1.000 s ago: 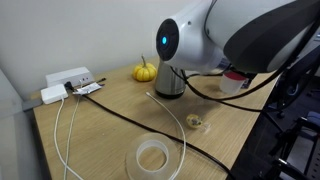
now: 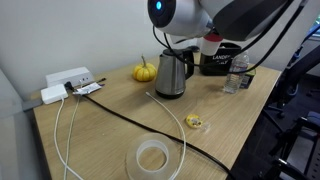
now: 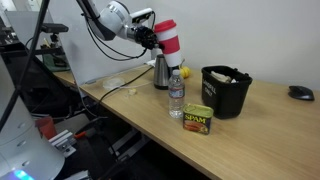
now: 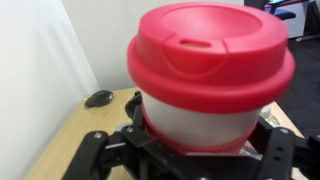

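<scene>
My gripper is shut on a white cup (image 4: pixel 195 122) with a red lid (image 4: pixel 212 55), its fingers closed around the cup's lower part. The wrist view shows the cup large and close, covering most of what lies beyond. In exterior view 2 the cup (image 3: pixel 170 45) hangs well above the table, slightly tilted, in front of the kettle's upper part. Exterior view 1 shows only some of the cup (image 2: pixel 211 45) behind the arm.
A black bin (image 3: pixel 224 98), a clear bottle (image 3: pixel 177 92) and a SPAM box (image 3: pixel 197 120) stand on the table. Nearby are a metal kettle (image 2: pixel 171 76) and a small pumpkin (image 2: pixel 144 72). Cables (image 2: pixel 130 122) cross the tabletop. Its right part is clear in exterior view 2.
In exterior view 1 the cup has risen and shifted a little left, from near the bottle to before the bin. The arm has lifted with it.
</scene>
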